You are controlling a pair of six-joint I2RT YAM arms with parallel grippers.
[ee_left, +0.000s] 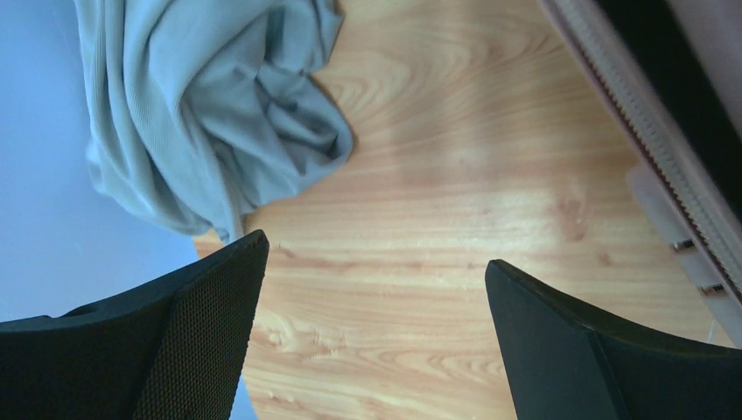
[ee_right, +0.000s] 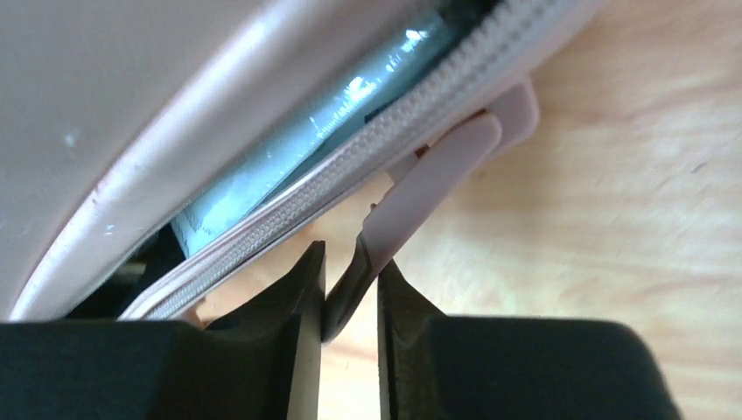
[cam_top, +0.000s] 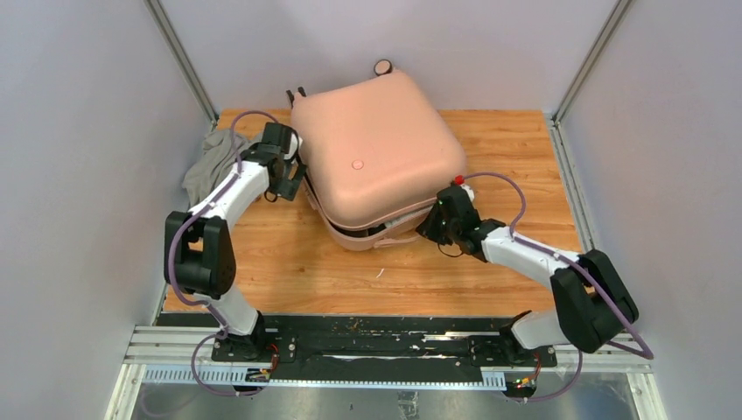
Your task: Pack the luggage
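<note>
A pink hard-shell suitcase (cam_top: 376, 149) lies turned at an angle in the middle, its lid resting on the lower shell with a gap showing dark and light-blue contents (ee_right: 254, 175). My left gripper (cam_top: 289, 179) is at its left side, open, with only wooden floor between its fingers in the left wrist view. My right gripper (cam_top: 430, 223) is at the front right side, its fingers close around a pale pink handle strap (ee_right: 420, 184) beside the zipper (ee_right: 350, 166); whether they grip it firmly is hard to tell.
A crumpled grey cloth (cam_top: 210, 162) (ee_left: 219, 96) lies at the left. Walls bound the wooden surface (cam_top: 376, 280) on the left, back and right. The front and right of that surface are mostly clear.
</note>
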